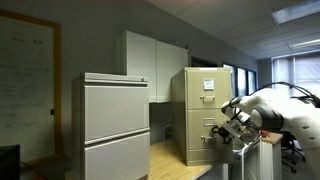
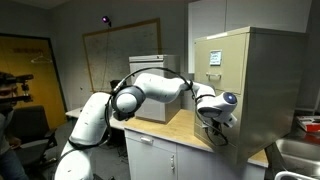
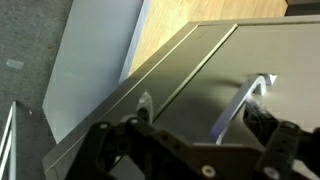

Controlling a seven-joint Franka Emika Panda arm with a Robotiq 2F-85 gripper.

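Note:
The tan filing cabinet stands on the wooden counter, its drawers closed as far as I can see. Upper drawer handle is clear of the arm. My gripper is low against the cabinet's drawer front, to the right in exterior view 1. In the wrist view a pale drawer handle runs between the two dark fingers, nearer the right one. The fingers stand open, and whether either finger touches the handle is unclear.
A two-drawer grey cabinet stands apart to the left on the counter. White wall cupboards hang behind. At far right in exterior view 2 is a sink. Counter space between the cabinets is free.

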